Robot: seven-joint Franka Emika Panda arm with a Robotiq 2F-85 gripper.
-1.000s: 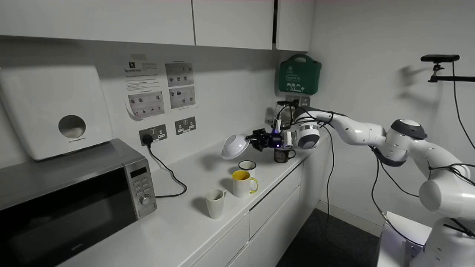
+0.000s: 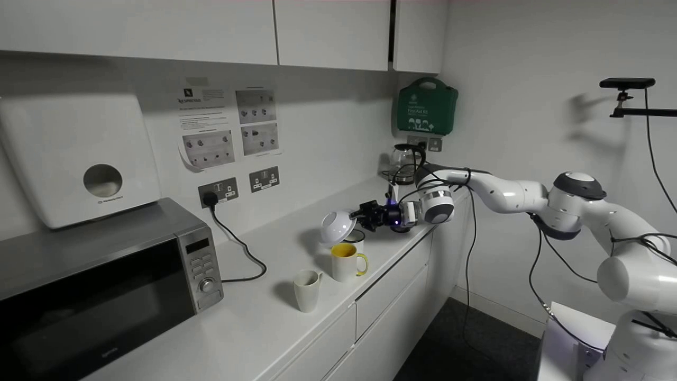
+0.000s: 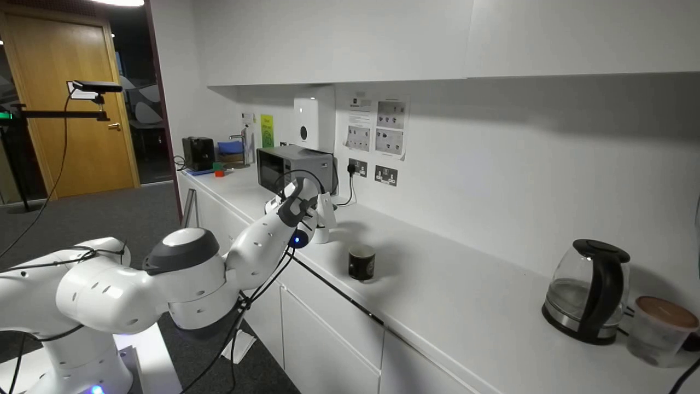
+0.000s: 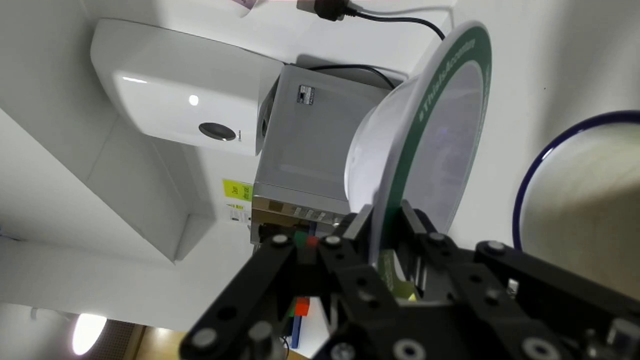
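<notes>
My gripper is shut on the rim of a white bowl [image 4: 372, 150], whose green band carries lettering. The bowl is tipped on its side, its hollow facing right in the wrist view. From outside, the bowl [image 2: 337, 227] hangs off the fingertips on the wall side, low over the counter and close behind a white mug with a dark rim [image 2: 356, 237]. That same dark-rimmed mug [image 4: 582, 198] shows at the right of the wrist view, apart from the bowl. In exterior view 2 the arm hides bowl and gripper.
A yellow-lined mug [image 2: 344, 261] and a pale mug [image 2: 307, 291] stand along the counter towards the microwave [image 2: 127, 279]. A dark mug [image 3: 361, 262] stands behind the gripper, and a kettle [image 3: 585, 289] farther along. Bare counter lies between the mugs and the wall.
The gripper and the bowl have come down towards the counter and slightly towards the front edge. The bowl has tilted further, and it now partly covers the dark-rimmed mug. The mugs have stayed put.
</notes>
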